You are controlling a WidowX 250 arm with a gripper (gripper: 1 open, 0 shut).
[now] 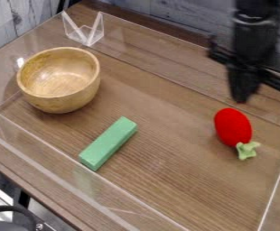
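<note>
My gripper hangs at the upper right, blurred, above a red object with a green tip lying on the wooden table. The gripper is apart from it, with nothing visible between its fingers; how the fingers stand is hard to make out.
A wooden bowl sits at the left. A green block lies at the lower left of centre. A clear plastic item is at the back left. The middle and front of the table are mostly bare.
</note>
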